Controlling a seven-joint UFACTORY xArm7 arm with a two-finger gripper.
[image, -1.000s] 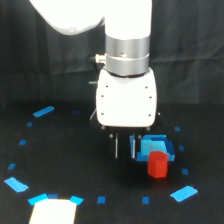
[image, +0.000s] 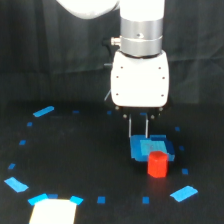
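Observation:
My gripper (image: 138, 133) hangs at the middle right of the camera view, fingers pointing down. Its two thin fingers stand apart, and nothing shows held between them. Just behind or below the fingertips lies a small blue tray (image: 136, 150) with a lighter blue inside. How high the tips are above it I cannot tell. A red block (image: 157, 164) appears at the tray's front side, hiding part of it; whether the two touch is unclear.
A cream-white block (image: 52, 212) is cut off by the bottom edge at left. Light blue strips (image: 184, 193) and small blue squares mark the black surface. Open floor lies left of the tray.
The arm and gripper have moved right, and slightly up, from the tray's left side to over it. Tray, red block and white block look unmoved.

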